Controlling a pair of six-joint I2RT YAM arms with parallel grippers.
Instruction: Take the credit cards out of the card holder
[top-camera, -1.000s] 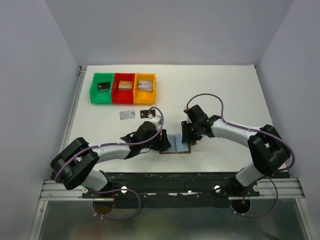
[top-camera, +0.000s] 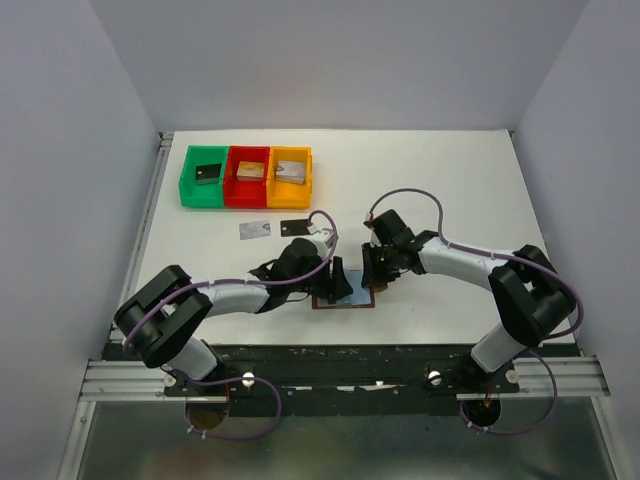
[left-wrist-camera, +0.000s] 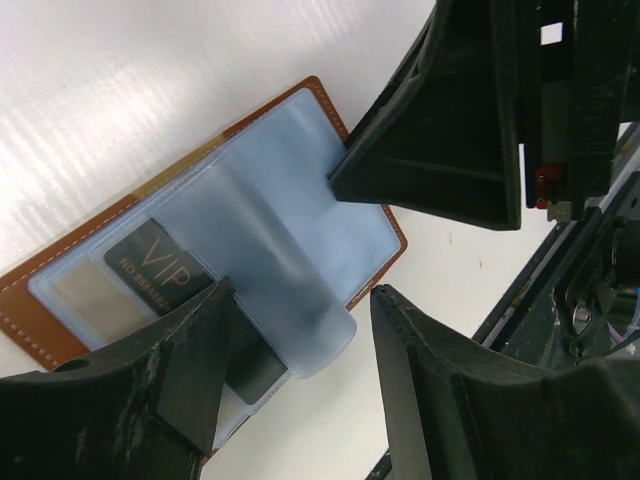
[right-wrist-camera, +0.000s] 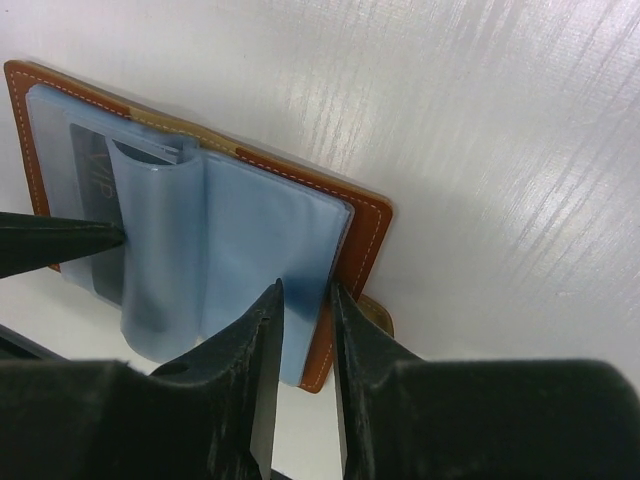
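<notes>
The brown card holder lies spread open on the table with clear sleeves. In the left wrist view, a black VIP card shows in one sleeve, and a clear flap is bent up. My left gripper is part open over the holder, the flap's curled end between and just ahead of its fingers. At the holder's right-hand edge, my right gripper stands part open, its fingertips on either side of the clear sleeve and brown border. Whether it touches them, I cannot tell.
Behind the holder lie a grey card and a black card. Green, red and yellow bins stand at the back left, each with cards inside. The table's right side is clear.
The left gripper has moved right, further over the holder, and its arm has swung with it. The holder has shifted slightly left. My right gripper has barely moved.
</notes>
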